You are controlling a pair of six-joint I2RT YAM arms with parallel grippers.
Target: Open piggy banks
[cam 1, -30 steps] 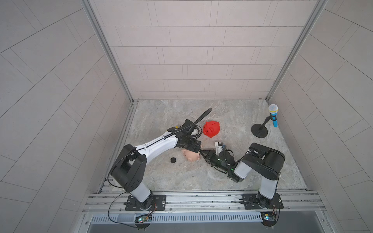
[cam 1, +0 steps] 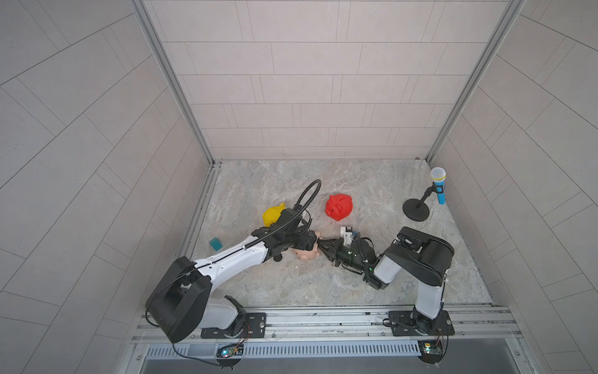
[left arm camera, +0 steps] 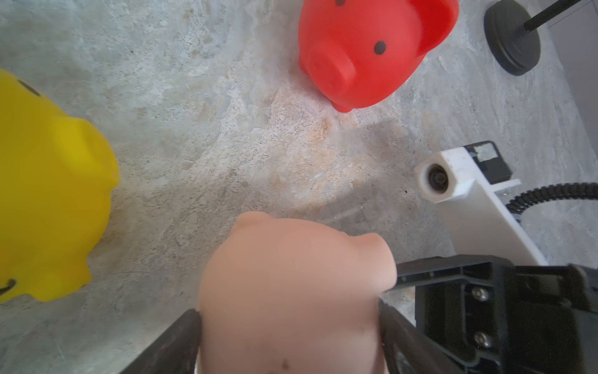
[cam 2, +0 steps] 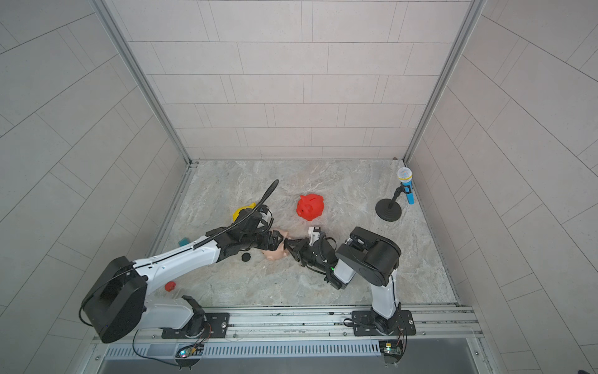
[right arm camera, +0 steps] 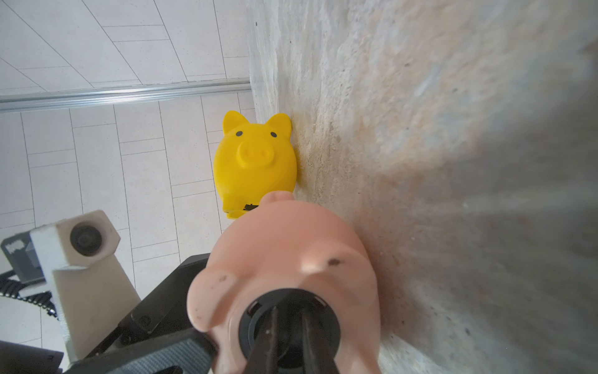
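A pink piggy bank (cam 1: 306, 252) lies at the middle front between my grippers, a dark round fitting on it in the right wrist view. My left gripper is open around it, blurred fingers on either side. My right gripper has both fingertips at that fitting, with a narrow gap between them. A yellow piggy bank (right arm camera: 252, 168) lies behind at the left, a red one (cam 1: 339, 206) at the back middle. A black disc (cam 2: 246, 256) lies left of the pink bank.
A black stand (cam 1: 416, 210) with a blue tube (cam 1: 440, 193) stands at the back right. A teal item (cam 1: 215, 243) lies at the left, a small red item (cam 2: 169, 286) at the front left. The back left corner of the table is clear.
My left arm has moved left and toward the front, uncovering more of the yellow bank and covering part of the black disc. The right arm has barely moved.
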